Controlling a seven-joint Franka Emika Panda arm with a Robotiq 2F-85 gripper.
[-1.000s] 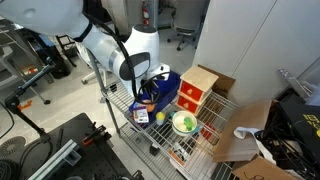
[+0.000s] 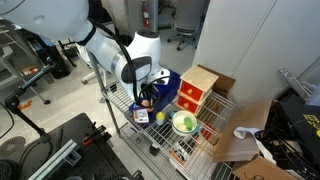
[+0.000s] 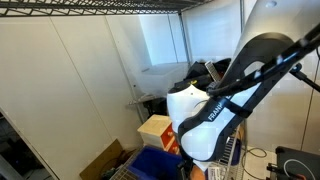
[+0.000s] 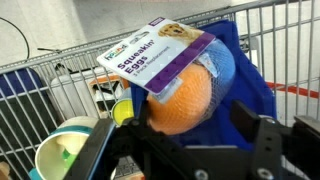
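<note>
A Squeakin' Eggs package lies over the blue bin (image 4: 228, 123) in the wrist view, with a printed card (image 4: 160, 55) above an orange mesh bag (image 4: 185, 103). My gripper shows at the bottom of that view, its dark fingers (image 4: 266, 145) spread to either side below the bag. In exterior view 1 the gripper (image 2: 147, 98) points down close to the bag at the bin's near end. The white arm hides much of this spot, and whether the fingers touch the mesh cannot be made out.
A wire rack (image 2: 160, 160) carries the bin. To its right stand wooden boxes with red fronts (image 2: 190, 92), a pale green bowl (image 2: 185, 122) and a yellow cup (image 2: 160, 117). An open cardboard box (image 2: 240, 130) sits farther right.
The arm and gripper have come slightly lower toward the orange bag over the last second. Other objects on the rack look unmoved.
</note>
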